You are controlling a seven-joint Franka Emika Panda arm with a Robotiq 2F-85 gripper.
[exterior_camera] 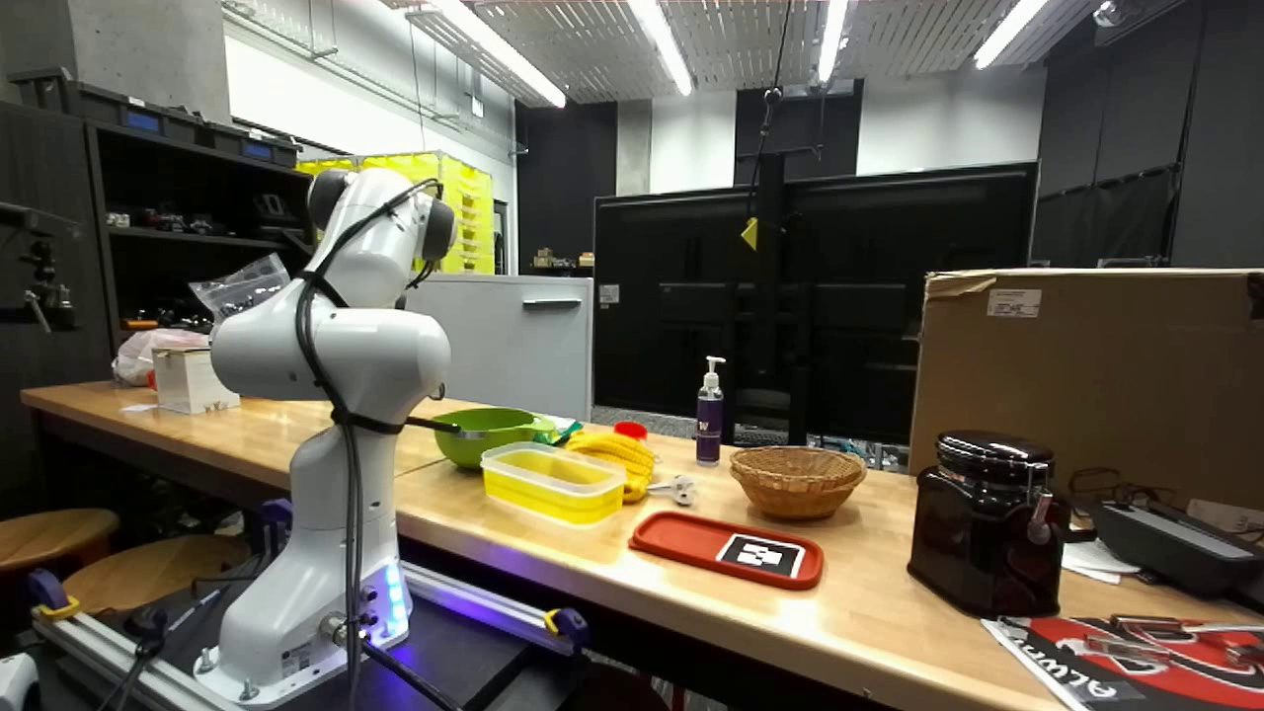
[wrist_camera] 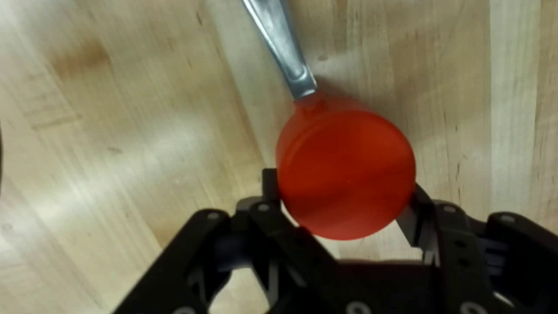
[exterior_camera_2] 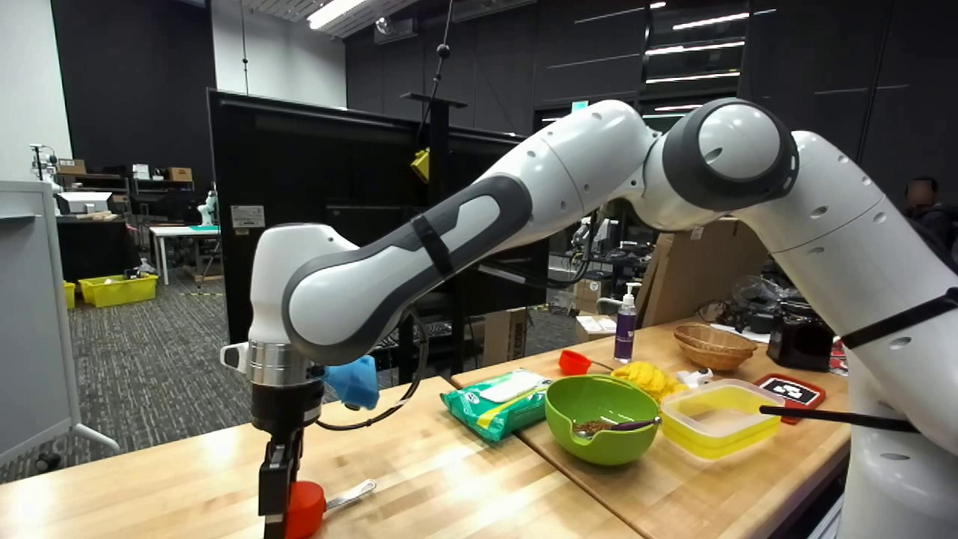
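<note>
In the wrist view, a round red cup (wrist_camera: 348, 172) with a metal handle (wrist_camera: 285, 49) sits between the two fingers of my gripper, which is shut on its sides. The cup's flat, closed face points at the camera and the handle runs away toward the top. Seen from the second exterior view, the gripper (exterior_camera_2: 278, 503) reaches down low over the left part of the wooden table, with the red cup (exterior_camera_2: 306, 508) at its fingers. Whether the cup touches the table is hard to tell. The arm hides the gripper in the first exterior view.
A green bowl (exterior_camera_2: 575, 404) holding brown bits and a spoon, a wipes pack (exterior_camera_2: 489, 409), a yellow container (exterior_camera_2: 709, 440) and another red cup (exterior_camera_2: 574, 362) stand to the right. A basket (exterior_camera: 782, 498) and a red tray (exterior_camera: 675, 535) lie farther off. The table around the gripper is clear.
</note>
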